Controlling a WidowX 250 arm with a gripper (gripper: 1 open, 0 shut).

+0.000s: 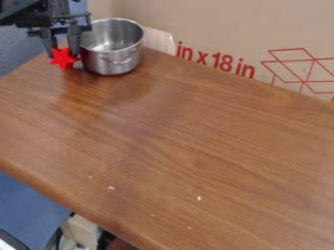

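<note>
At the top left, my gripper [62, 44] is shut on a small red star-shaped object [62, 61], held just left of a steel pot [115, 51] near the far left corner of the wooden table [170, 146]. Whether the red object touches the table is hard to tell.
A cardboard panel [235, 39] with red lettering stands along the back edge of the table. The middle and right of the tabletop are clear. A blue surface [26, 200] lies below the table's left edge.
</note>
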